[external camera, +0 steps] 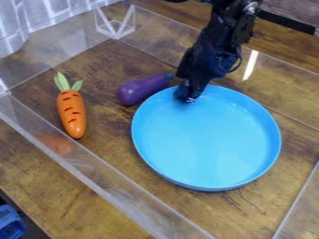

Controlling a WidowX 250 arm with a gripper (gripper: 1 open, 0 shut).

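Note:
A black robot gripper (192, 86) reaches down from the top to the upper-left rim of a large blue plate (204, 140). Just left of its tips lies a purple eggplant (142, 89), angled along the plate's edge. Whether the gripper is open or shut, or has anything between its fingers, is hidden by its dark shape. An orange carrot (71, 113) with green leaves lies at the left on the wooden surface (112, 168).
Clear plastic walls border the workspace at the left, top and right. A small blue object (9, 220) sits at the lower-left corner. Bare wood lies between the carrot and the plate.

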